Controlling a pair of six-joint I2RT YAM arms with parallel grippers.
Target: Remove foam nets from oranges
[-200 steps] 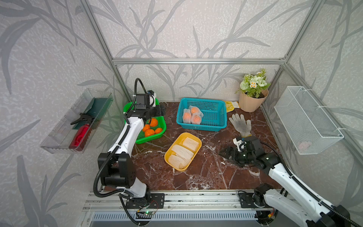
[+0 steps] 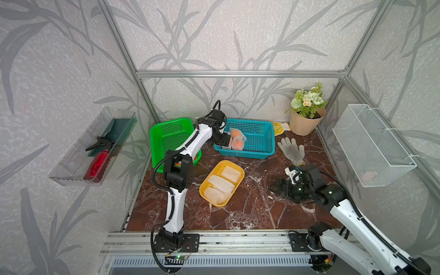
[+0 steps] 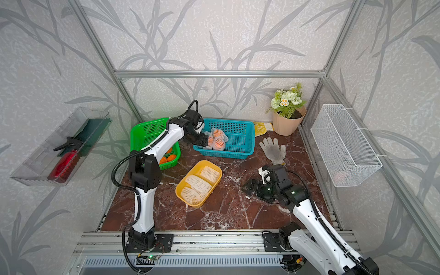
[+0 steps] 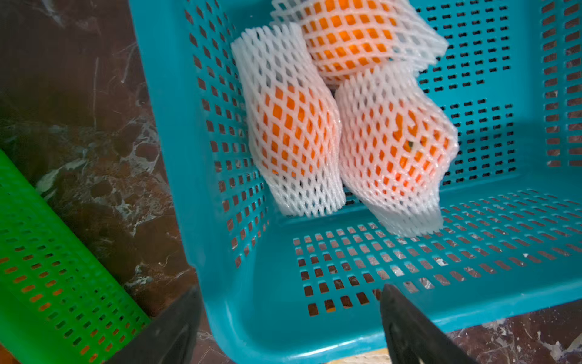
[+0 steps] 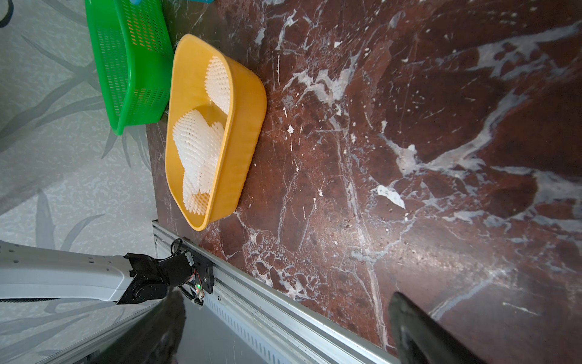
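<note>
Three oranges in white foam nets [image 4: 297, 127] lie in the blue basket [image 4: 169, 121]. My open left gripper hangs over the basket's left end, above the fruit, nothing between its fingers. Bare oranges [image 3: 170, 157] sit in the green basket [image 3: 137, 133], partly hidden by the left arm. The yellow tray [image 2: 206, 178] at front centre holds several empty nets [image 5: 195, 145]. My right gripper stands open and empty over the table right of the tray.
A grey glove [image 2: 291, 149] and a potted plant [image 2: 308, 121] stand at the right rear. Bare table lies between the yellow tray and my right gripper. Wire and clear baskets hang on the side walls.
My left gripper has moved right from over the green basket to over the blue basket's left end. The right arm has shifted very slightly; the baskets are unchanged.
</note>
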